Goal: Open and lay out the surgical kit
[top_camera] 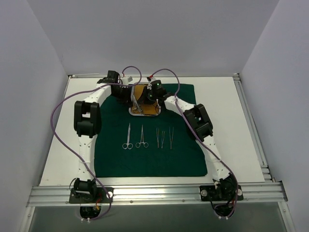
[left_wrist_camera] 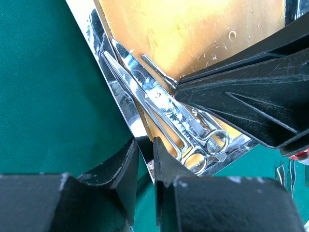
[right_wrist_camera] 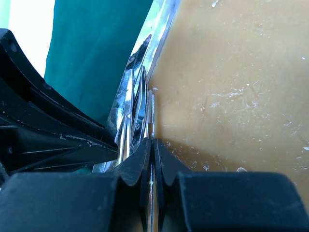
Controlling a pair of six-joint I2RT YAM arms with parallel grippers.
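My left gripper is shut on the rim of the metal tray point(left_wrist_camera: 108, 72). In the right wrist view my right gripper has its fingertips together on a slim metal scalpel handle point(right_wrist_camera: 153, 108). The narrow tip of the handle shows just ahead of the fingers, low over the tray's tan floor. Scissors point(left_wrist_camera: 157, 94) and other instruments lie overlapped along the tray wall, beside the handle. The right fingers hide part of the handle in the left wrist view.
On the green cloth point(top_camera: 111, 159), laid in a row, are scissors point(top_camera: 128, 137), a ring-handled clamp point(top_camera: 142, 137) and several slim tweezers point(top_camera: 171, 137). Cloth to the right of the tweezers is bare. Both arms crowd around the tray at the back.
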